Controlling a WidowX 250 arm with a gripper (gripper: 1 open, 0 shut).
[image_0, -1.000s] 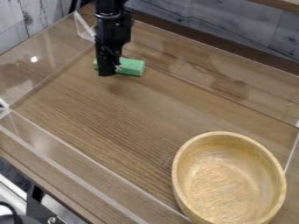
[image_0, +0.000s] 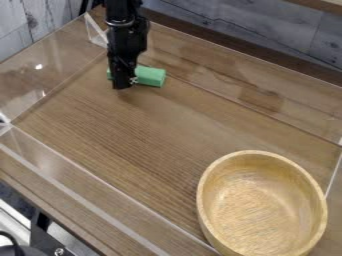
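A small green block (image_0: 150, 76) lies on the wooden table toward the back, left of centre. The black gripper (image_0: 123, 76) reaches down from the top of the view to the block's left end, its fingers low at the tabletop. Whether the fingers are open or shut, and whether they hold the block, I cannot tell at this size.
A large empty beige bowl (image_0: 261, 205) sits at the front right. The middle and front left of the table (image_0: 127, 160) are bare wood. Low walls border the back, and cables lie at the lower left edge.
The gripper and arm have shifted slightly to the left over the last second. The green block looks much the same.
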